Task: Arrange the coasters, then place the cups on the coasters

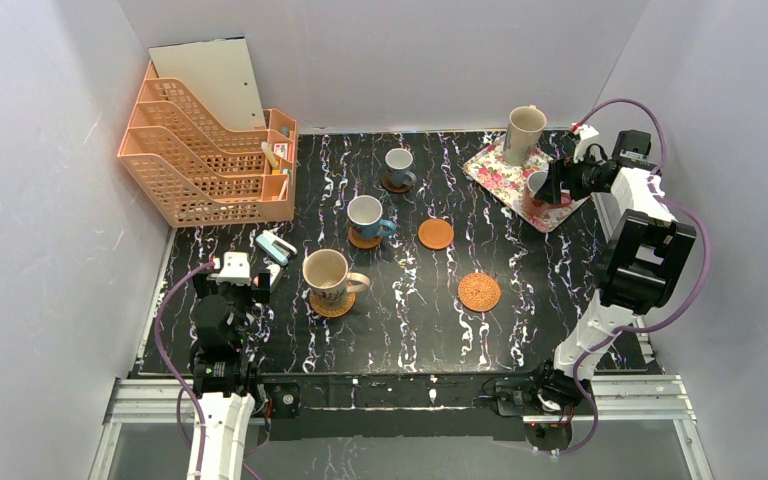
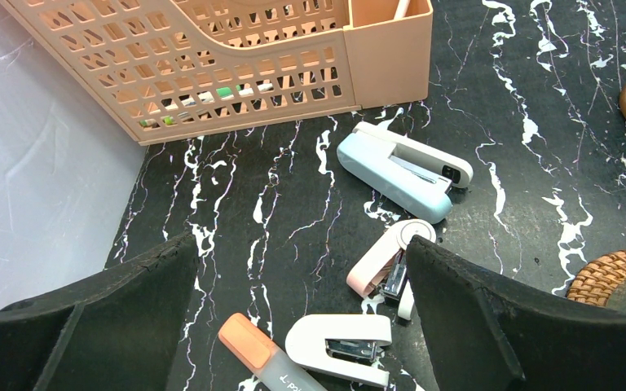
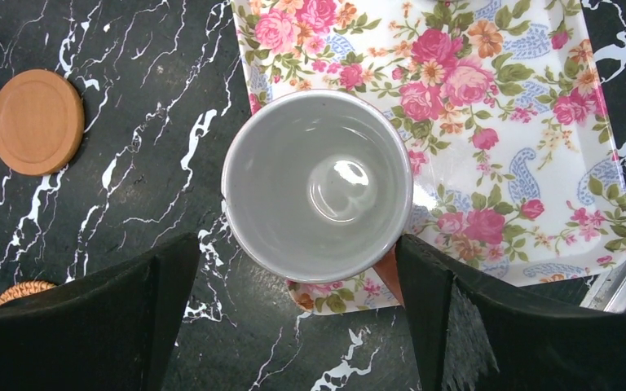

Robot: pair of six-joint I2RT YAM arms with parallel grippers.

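A brownish cup (image 1: 533,203) with a pale inside stands on the floral tray (image 1: 495,180) at the right back. Seen from above in the right wrist view, the white-lined cup (image 3: 318,187) lies ahead of and between my open fingers; part of its handle (image 3: 389,277) shows beside the right finger. My right gripper is open at the cup, holding nothing. Two bare coasters lie on the table: a smooth orange one (image 1: 436,234) and a woven one (image 1: 479,292). At the left, my left gripper stands open above staplers, with nothing between its fingers.
A tall beige mug (image 1: 525,130) stands at the tray's back. Three cups, grey (image 1: 399,165), blue (image 1: 365,212) and beige (image 1: 326,275), sit on coasters at centre left. An orange rack (image 1: 210,165) fills the back left. The table's middle right is open.
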